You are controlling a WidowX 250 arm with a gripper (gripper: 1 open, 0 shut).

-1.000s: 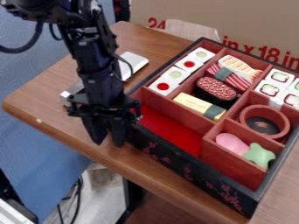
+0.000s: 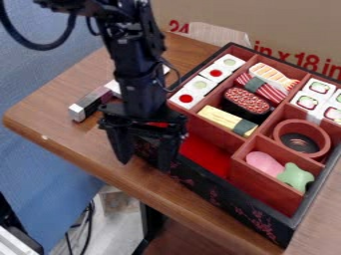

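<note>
A black robot arm reaches down from the top left, its gripper (image 2: 147, 144) hanging low over the near-left edge of a dark bento-style box (image 2: 253, 214), beside an empty red compartment (image 2: 202, 156). Whether its fingers are open or shut on anything is unclear. The box holds white pieces with red dots (image 2: 189, 96), striped pieces (image 2: 266, 82), a dark oval piece (image 2: 248, 101), a yellow piece (image 2: 221, 118), a red ring (image 2: 301, 136), a pink piece (image 2: 264, 162) and a green piece (image 2: 294, 177).
The wooden table (image 2: 60, 125) has free room left of the box, near its edge. A small silver-and-white object (image 2: 88, 104) lies behind the arm. A cardboard box (image 2: 266, 25) stands at the back.
The gripper has shifted slightly right, toward the box and its empty red compartment, covering more of that compartment's left side. The box's contents look unchanged.
</note>
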